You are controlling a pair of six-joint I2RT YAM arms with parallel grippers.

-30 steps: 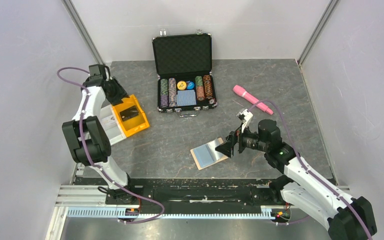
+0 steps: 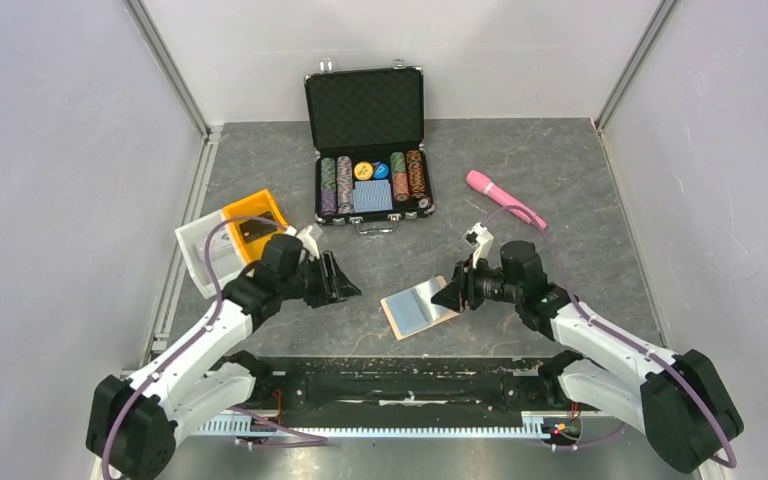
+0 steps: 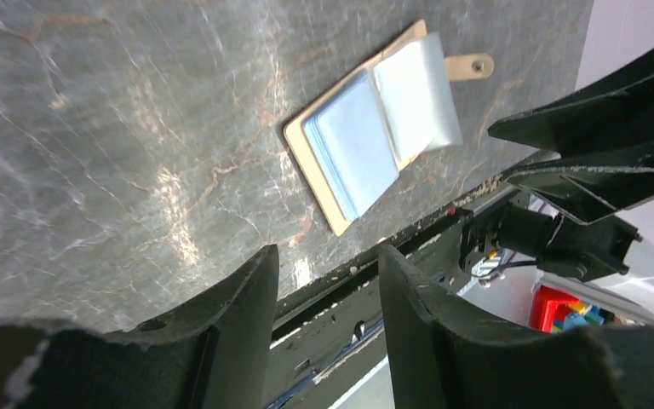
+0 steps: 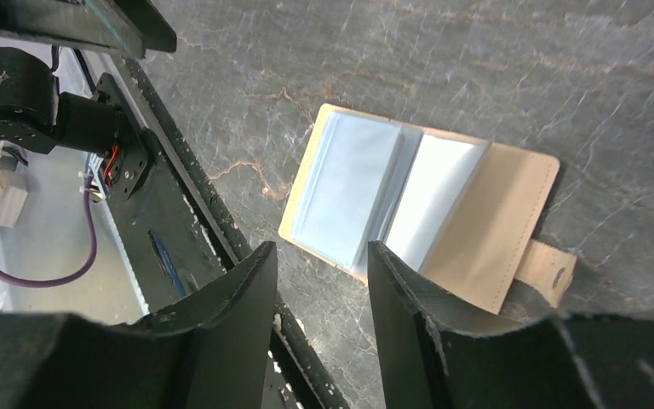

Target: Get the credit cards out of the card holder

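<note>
The card holder (image 2: 420, 308) lies open on the table, its tan cover under clear and bluish sleeves (image 3: 353, 141). One clear sleeve (image 4: 436, 192) stands partly raised, while a snap strap (image 4: 547, 271) sticks out beyond the cover. No card can be made out in the sleeves. My left gripper (image 2: 342, 280) is open and empty, left of the holder. Over the holder's right side is my right gripper (image 2: 450, 296); its fingers (image 4: 251, 281) stand apart, with nothing visible held between them. A dark card (image 2: 257, 228) lies in the orange compartment of a box (image 2: 272, 205) at the left.
Behind the holder, an open black case (image 2: 365, 110) holds poker chips and cards. A pink flashlight (image 2: 505, 199) rests at the back right. The table's middle is clear, and its front edge runs close before the holder.
My left arm has swung from above the box at the left to near the card holder. The box has stayed where it was. My right gripper has moved only slightly over the holder.
</note>
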